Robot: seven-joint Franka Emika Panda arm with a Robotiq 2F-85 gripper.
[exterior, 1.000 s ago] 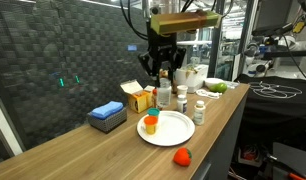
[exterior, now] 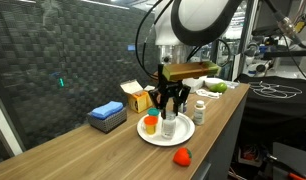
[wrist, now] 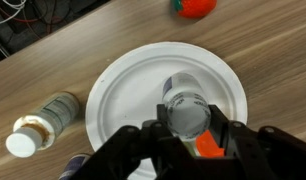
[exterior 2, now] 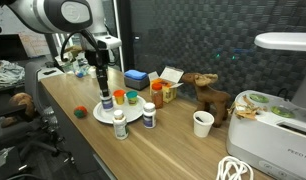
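Observation:
A white-capped bottle (exterior: 169, 128) stands upright over the white plate (exterior: 195, 119). My gripper (exterior: 170, 110) points down and is shut on its upper part. In the wrist view the bottle's cap (wrist: 188, 116) sits between the fingers, over the plate's right half. Whether its base touches the plate cannot be told. An orange cup (exterior: 150, 124) and a teal cup (exterior: 153, 112) are on the plate beside the bottle; in the wrist view the orange cup (wrist: 207, 146) is partly hidden by my gripper.
A red tomato (exterior: 182, 156) lies near the table edge. Two other bottles, one white-capped (exterior 2: 120, 124) and one with a dark label (exterior 2: 149, 116), stand just outside the plate. Behind are a blue cloth on a dark box (exterior: 107, 112) and an open carton (exterior: 138, 97). The table's near-left stretch is clear.
My gripper has come down with the bottle in it, from above the plate's far side to low over the plate. Cups and tomato have stayed put.

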